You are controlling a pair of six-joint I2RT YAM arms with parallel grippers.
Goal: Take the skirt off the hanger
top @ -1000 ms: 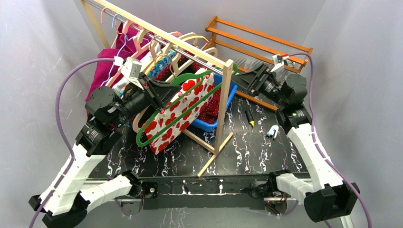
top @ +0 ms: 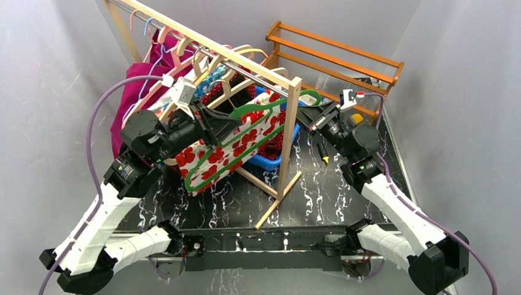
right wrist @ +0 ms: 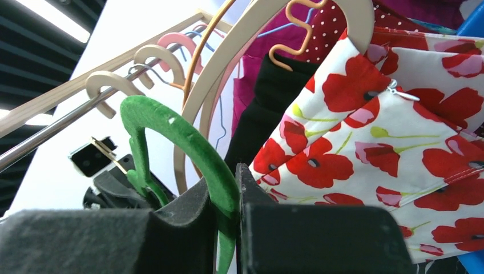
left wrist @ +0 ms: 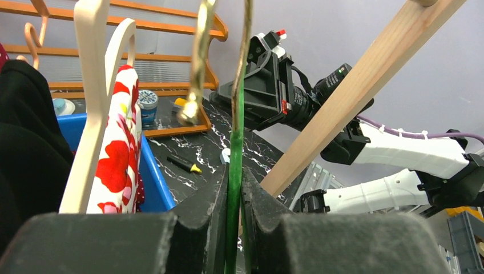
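The white skirt with red flowers (top: 217, 167) hangs behind the green hanger (top: 250, 149) in the top view. In the left wrist view, my left gripper is shut on this hanger near its hook. My right gripper is shut on the hanger's curved right end, beside the rack post. The right wrist view shows the skirt (right wrist: 337, 148) just beyond the right fingers, with a zip pull at its upper edge and a cream hanger's end (right wrist: 355, 28) against it. Whether any of the skirt is still on the green hanger cannot be told.
The rack's wooden post (top: 287, 141) stands between my two arms. More hangers and clothes fill the rail to the left, including a magenta garment (top: 132, 101). A blue bin (top: 265, 163) sits below, and a black-and-yellow marker (top: 322, 152) lies on the table.
My right arm has come left and to the front, toward the green hanger's right end. The left gripper has shifted slightly right with the hanger, whose right end now reaches further past the post.
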